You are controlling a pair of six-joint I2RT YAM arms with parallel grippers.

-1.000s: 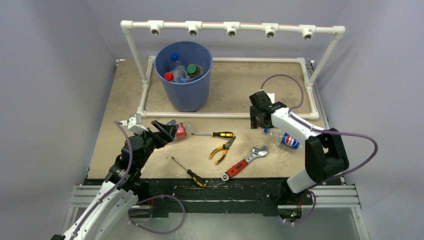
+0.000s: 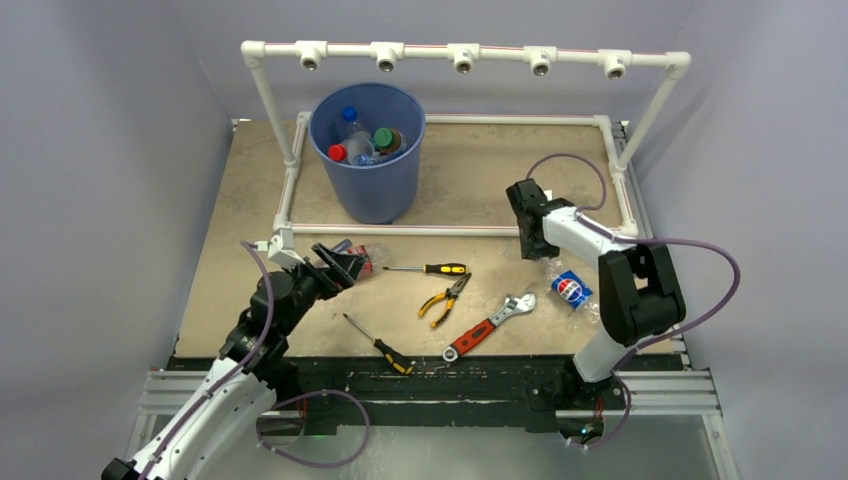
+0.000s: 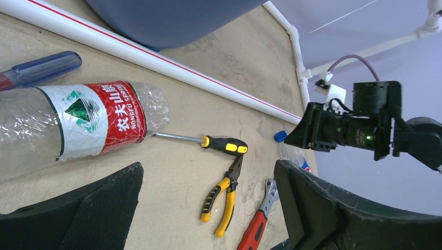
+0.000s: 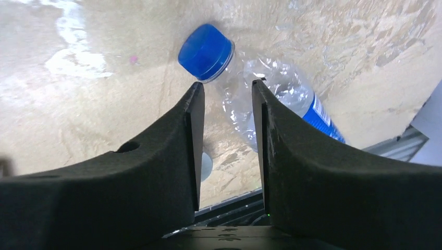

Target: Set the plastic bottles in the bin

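On the right of the table a crushed Pepsi bottle with a blue cap lies on its side. My right gripper is just above it, part open, with its fingertips at the neck and body, nothing clearly held. A red-labelled water bottle lies on the left; my left gripper hangs open near it, empty. The blue bin at the back holds several bottles with blue, red and green caps.
Two screwdrivers, pliers and a wrench lie mid-table. A blue-handled tool is beside the water bottle. A white pipe frame surrounds the bin's area, with an overhead rail.
My right gripper has moved slightly right over the Pepsi bottle, whose label now sits farther toward the front. The left gripper shifted slightly right.
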